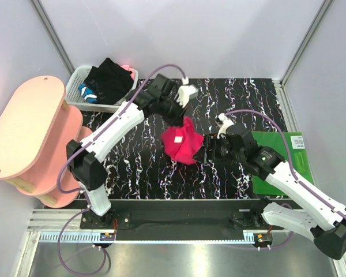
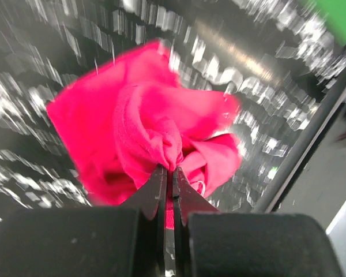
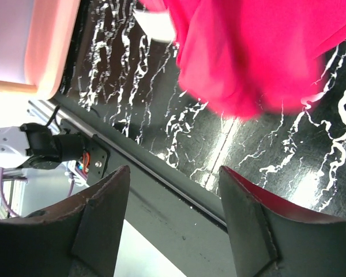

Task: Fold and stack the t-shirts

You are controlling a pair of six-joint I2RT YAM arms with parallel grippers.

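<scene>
A pink-red T-shirt hangs bunched from my left gripper, which is shut on a gathered bit of it and raised over the middle of the table; the shirt is blurred in the left wrist view. My right gripper is beside it on the right, fingers apart with nothing between them, the red cloth ahead of them. Whether the cloth's lower part touches the table is unclear.
A white basket with black, blue and pink cloths stands at back left. Pink shelves stand at left. A green board lies at right. The marble table is otherwise clear.
</scene>
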